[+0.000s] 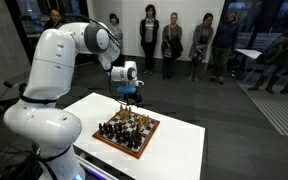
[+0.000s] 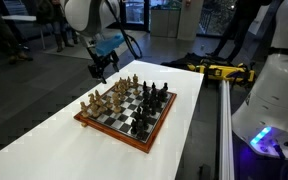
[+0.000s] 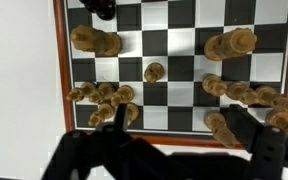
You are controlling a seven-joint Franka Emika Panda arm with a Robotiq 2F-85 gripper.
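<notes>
A chessboard [image 2: 104, 125] with a brown wooden rim lies on the white table, dark pieces [image 2: 140, 126] along one side and light-brown pieces [image 2: 96, 105] along the other. My gripper [image 1: 131, 101] hangs above the board's light-piece side. In the wrist view the gripper stands open, its two dark fingers apart at the lower edge, with no piece between them. A small light pawn [image 3: 154, 72] stands on its own ahead of the fingers. Taller light pieces [image 3: 230, 43] stand to the right, and another tall light piece [image 3: 94, 41] to the left.
The white table [image 1: 174, 150] is clear to the right of the board. Light pieces are packed closely at both sides of the fingers. Several people [image 1: 173, 38] stand against the far wall.
</notes>
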